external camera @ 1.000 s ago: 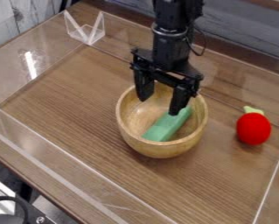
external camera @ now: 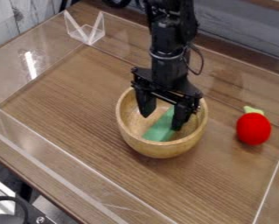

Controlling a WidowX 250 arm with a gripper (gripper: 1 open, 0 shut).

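My black gripper (external camera: 165, 103) stands open, its fingers reaching down into a tan bowl (external camera: 162, 149) at the centre of the wooden table. In the bowl lies a green object (external camera: 163, 129), partly hidden behind the gripper's right side. One finger is at the bowl's left part, the other at the right, over or beside the green object; contact cannot be told.
A red tomato-like object (external camera: 254, 129) with a small green top lies right of the bowl. A clear plastic V-shaped piece (external camera: 87, 29) stands at the back left. The table's left part is otherwise clear.
The gripper has moved down and slightly forward into the bowl, covering more of the green object. The bowl and red object look unmoved.
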